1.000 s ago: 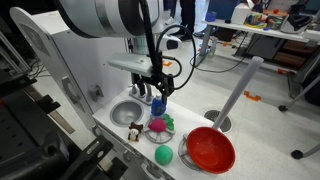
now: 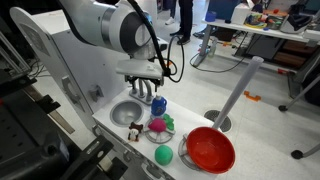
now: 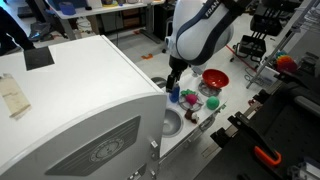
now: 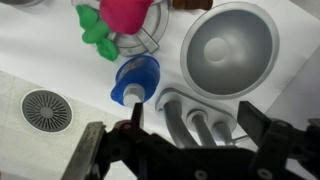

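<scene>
In the wrist view my gripper has its dark fingers far apart, with nothing held. Below it, the grey toy tap (image 4: 178, 122) shows in the gap between them. A blue cup-like object (image 4: 140, 72) with a whitish knob lies just beyond the left finger, apart from it. The grey sink basin (image 4: 230, 50) is at upper right. In exterior view 1 the blue object (image 2: 158, 106) stands on the white counter beside the tap (image 2: 142, 92), and my arm (image 2: 125, 45) hangs over that back edge. The fingertips are hard to make out there.
A pink item (image 2: 156, 124) and a green one lie on a plate in front of the blue object. A brown-and-white toy (image 2: 134, 132) stands beside the basin. Towards the front are a green round thing (image 2: 163, 154) and a red bowl (image 2: 210, 150). A white panel (image 2: 70, 50) rises at left.
My arm has drawn back and to the left in exterior view 1, towards the tap and away from the blue object. The objects on the counter look unmoved.
</scene>
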